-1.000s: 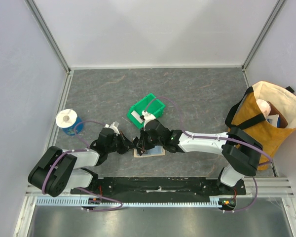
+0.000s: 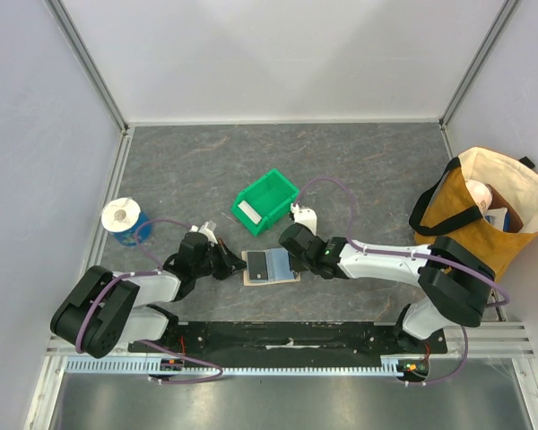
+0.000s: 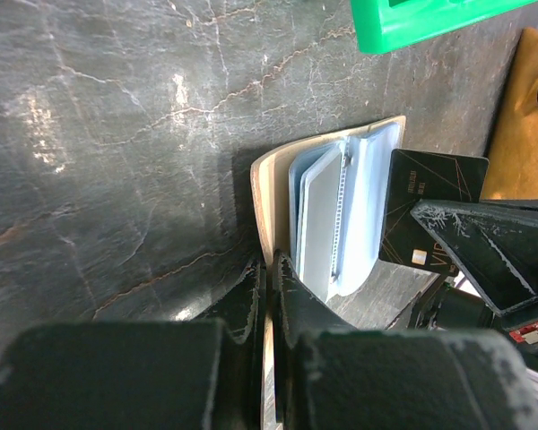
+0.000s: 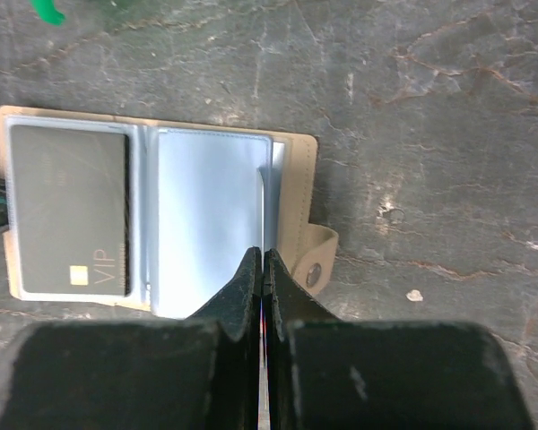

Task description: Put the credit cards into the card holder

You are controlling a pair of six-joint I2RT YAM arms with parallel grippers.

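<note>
The card holder (image 4: 298, 179) lies open, tan outside with light-blue pockets. Its left page carries a black VIP card (image 4: 67, 210); the right page (image 4: 206, 215) shows pale blue. My left gripper is shut on the holder's left edge. My right gripper is shut on another black card (image 3: 430, 197), seen flat in the left wrist view and almost edge-on in the right wrist view. That card stands upright by the right page's outer edge. Whether its lower edge is inside the pocket, I cannot tell.
A green box (image 2: 269, 199) with a white rectangle on it sits behind the holder. A blue-and-white roll (image 2: 124, 219) stands far left, and a yellow bag (image 2: 484, 210) far right. Bare table surrounds the holder's front and right.
From the left page, my right gripper has moved right with its card to the outer edge of the right page. The left arm and holder have stayed put.
</note>
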